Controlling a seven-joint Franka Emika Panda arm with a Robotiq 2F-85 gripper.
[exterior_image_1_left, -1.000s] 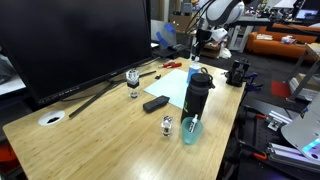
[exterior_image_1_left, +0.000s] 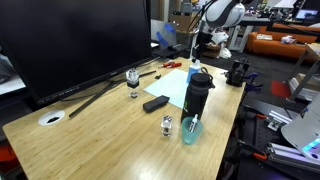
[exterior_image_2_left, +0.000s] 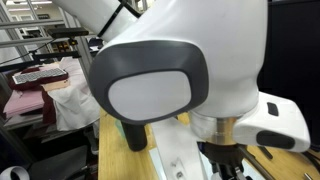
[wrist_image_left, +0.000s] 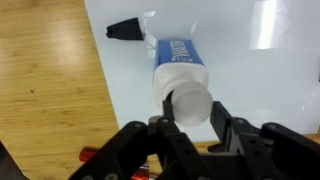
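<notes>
In the wrist view, my gripper is shut on the round white cap of a bottle with a blue label (wrist_image_left: 176, 52). The dark fingers (wrist_image_left: 166, 132) come in from the lower edge, one on each side of the cap. White printed lettering shows on the label, and the bottle is over the white sheet (wrist_image_left: 250, 70). Whether its base touches the sheet cannot be told from here. In exterior view 2, the white arm (exterior_image_2_left: 240, 60) fills much of the picture and hides most of the workspace around my gripper.
A tall black cylinder (exterior_image_1_left: 200, 97) stands on the wooden table near a teal dish (exterior_image_1_left: 191, 131). A black case (exterior_image_1_left: 155, 104) and a small silver item (exterior_image_1_left: 167, 125) lie to its left. The table's left part is clear. A large black screen (exterior_image_1_left: 75, 45) borders the back.
My arm has shifted slightly. On the table, nothing has visibly moved.
</notes>
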